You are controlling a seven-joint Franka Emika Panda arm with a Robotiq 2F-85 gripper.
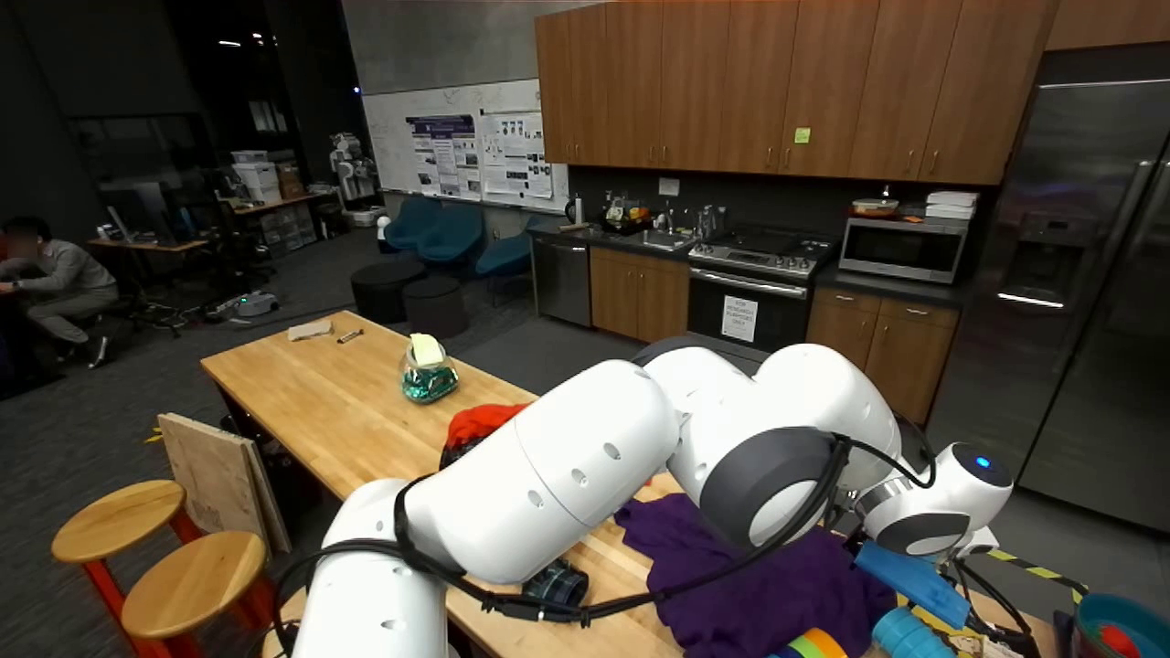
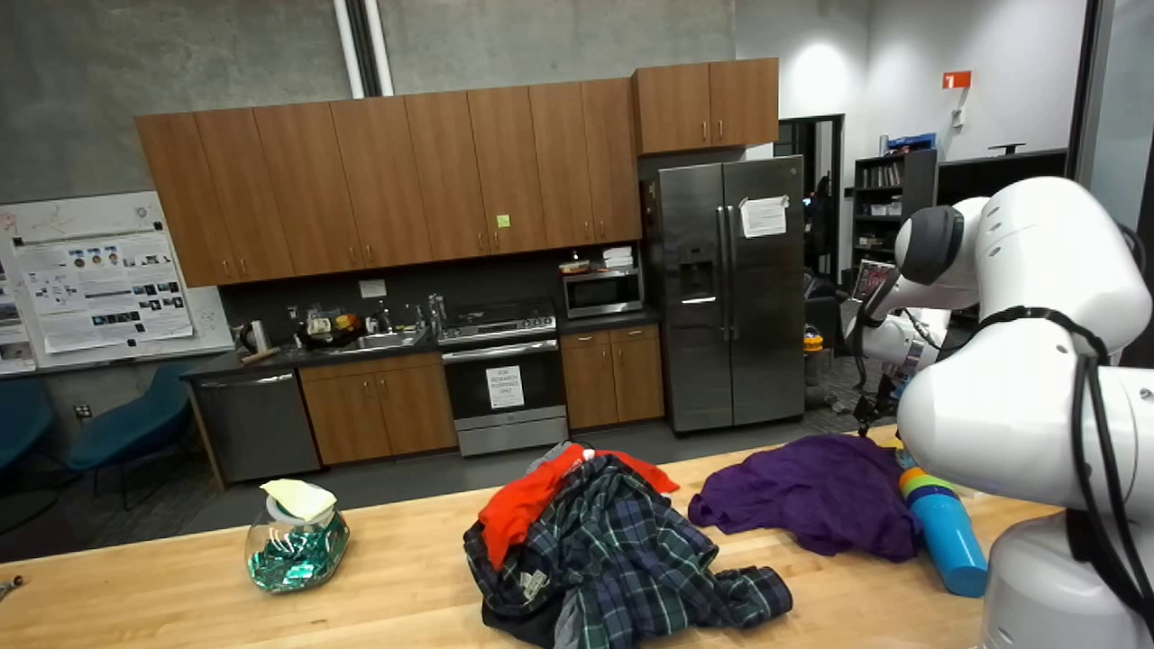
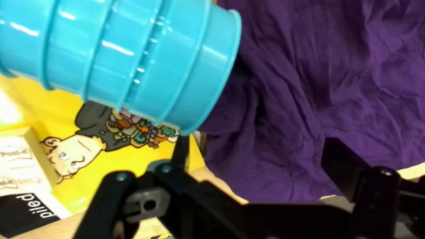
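My gripper stands open above the purple cloth (image 3: 287,119), with no object held between its spread fingers. The cloth lies crumpled on the wooden table and also shows as a purple heap (image 2: 817,492) in exterior view 2. Beside the left finger, in the wrist view, a ribbed light-blue cup stack (image 3: 119,51) lies on its side over a yellow illustrated sheet (image 3: 91,167). In exterior view 1 the blue piece on the wrist (image 1: 912,581) hangs over the table's right end, while the fingertips are hard to make out there.
A dark plaid shirt with red cloth (image 2: 638,541) is heaped mid-table. Farther left stands a glass bowl (image 2: 297,546) with green shiny filling. Post-it boxes (image 3: 20,161) sit near the yellow sheet. A teal bin (image 1: 1130,625) is at the far right. Bare table lies left of the bowl.
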